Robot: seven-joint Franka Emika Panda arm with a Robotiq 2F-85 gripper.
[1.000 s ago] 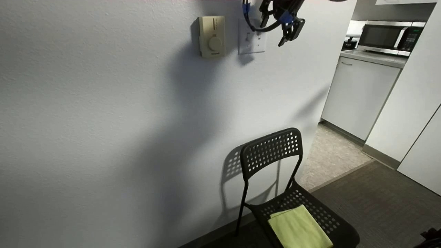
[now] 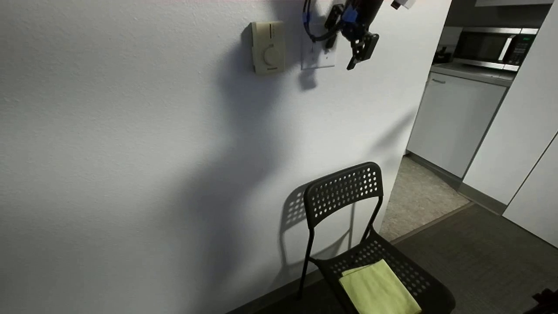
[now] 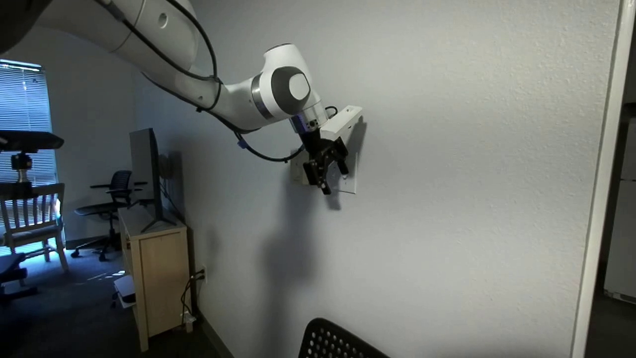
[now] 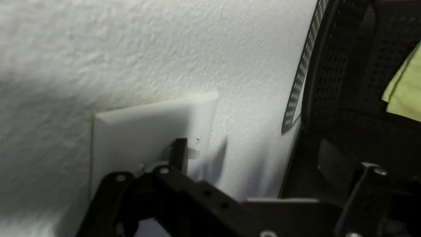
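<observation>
A white switch plate (image 4: 138, 126) is fixed to the wall, with a toggle switch (image 4: 193, 153) near its right side in the wrist view. My gripper is open at the plate, its fingers wide apart and nothing seen between them. One dark finger (image 4: 180, 152) lies over the toggle, partly hiding it; whether they touch, I cannot tell. The other finger (image 4: 335, 162) stands clear of the plate. In exterior view 1, my gripper (image 2: 341, 54) covers the right part of the plate (image 2: 309, 61). From the other side, my gripper (image 3: 335, 181) appears in front of it.
A beige thermostat (image 2: 268, 48) is mounted left of the plate. Below stands a black perforated chair (image 2: 342, 193) with a folded yellow-green cloth (image 2: 379, 288) on its seat. The kitchen opening with a microwave (image 2: 486, 47) is at the right and looks dim. Much of the wall is bare.
My gripper has shifted slightly left and downward, and one finger now covers the right-hand switch. The kitchen area and its floor have become darker. Chair and cloth are unmoved.
</observation>
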